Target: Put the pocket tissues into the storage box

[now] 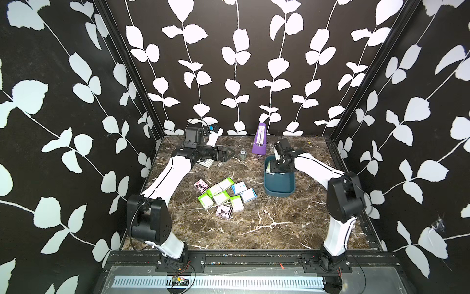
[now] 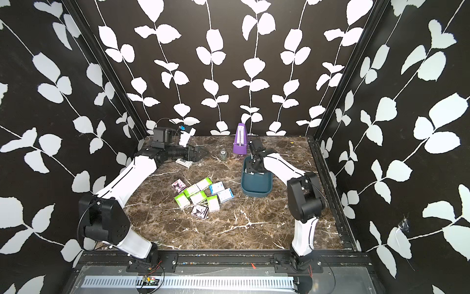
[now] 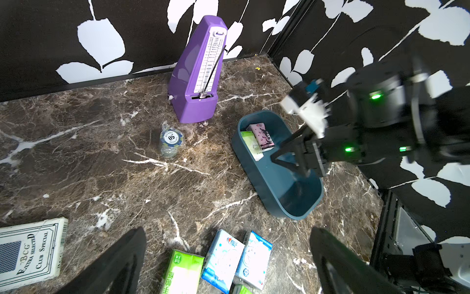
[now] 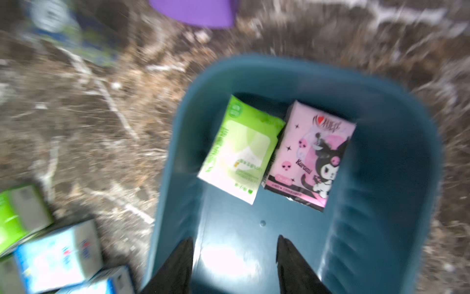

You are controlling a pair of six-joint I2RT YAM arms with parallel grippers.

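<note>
In the right wrist view, a green tissue pack [image 4: 242, 149] and a pink Kuromi pack [image 4: 311, 155] lie side by side at the far end of the teal storage box [image 4: 377, 93]. My right gripper is over the box with its fingers apart and nothing between them. On the table left of the box, several packs lie in a cluster: green ones [image 1: 221, 197], blue-white ones [image 1: 248, 195] and pink ones [image 1: 223, 211]. Up and left of that cluster, my left gripper hangs above the table, its fingers wide apart and empty.
A purple metronome [image 3: 200, 68] stands behind the box, with wrapped poker chips [image 3: 171, 139] left of it. A white card box [image 3: 31, 254] lies under the left arm. The front of the table is bare.
</note>
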